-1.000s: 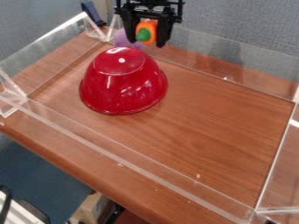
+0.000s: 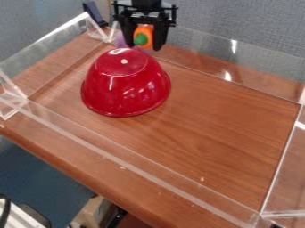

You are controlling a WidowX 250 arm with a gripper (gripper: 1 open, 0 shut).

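Note:
My black gripper [image 2: 144, 32] is at the top middle, holding an orange and green object [image 2: 143, 36] between its fingers, just above and behind a large red upturned bowl [image 2: 125, 85] on the wooden table [image 2: 215, 142]. A purple object [image 2: 120, 40] shows partly behind the gripper and bowl, at its left.
Clear plastic walls [image 2: 238, 52] border the table on the sides, back and front. The right and front parts of the wooden surface are clear. A dark blue object [image 2: 93, 12] stands outside at the back left.
My gripper has shifted slightly to the left with the orange and green object. The bowl has not moved.

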